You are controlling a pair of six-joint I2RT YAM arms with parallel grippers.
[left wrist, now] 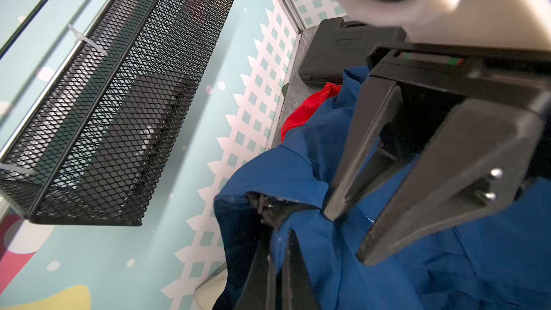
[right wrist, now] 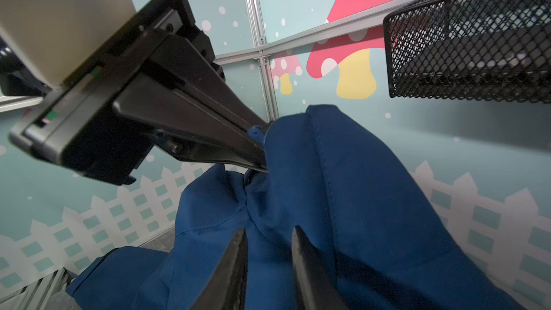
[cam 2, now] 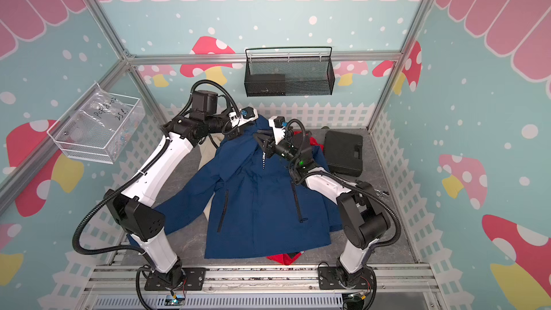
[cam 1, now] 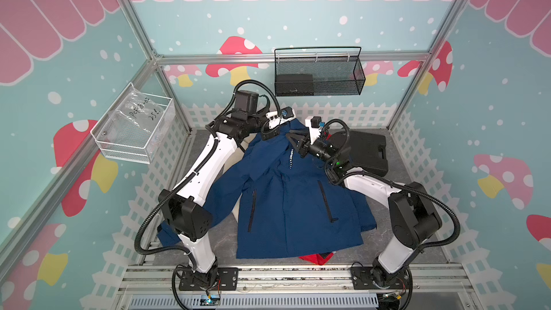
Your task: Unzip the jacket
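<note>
A blue jacket (cam 1: pixel 287 212) lies front up on the grey table, its hem toward the arm bases. White lettering (cam 1: pixel 291 159) marks its chest. In the left wrist view my left gripper is shut on a thin fold at the raised collar (left wrist: pixel 275 166), whose dark inside shows. The right wrist view also has the left fingers (right wrist: pixel 229 132) pinching that collar edge from the left. My right gripper stands open before the upper front of the jacket, fingers apart, nothing held between them. I cannot make out the main zip's pull.
A black case (cam 1: pixel 361 152) lies at the back right. Red cloth (cam 1: pixel 316 258) peeks out under the hem. A black mesh basket (cam 1: pixel 319 74) hangs on the back wall, and a white wire basket (cam 1: pixel 135 126) on the left. The two grippers are close together.
</note>
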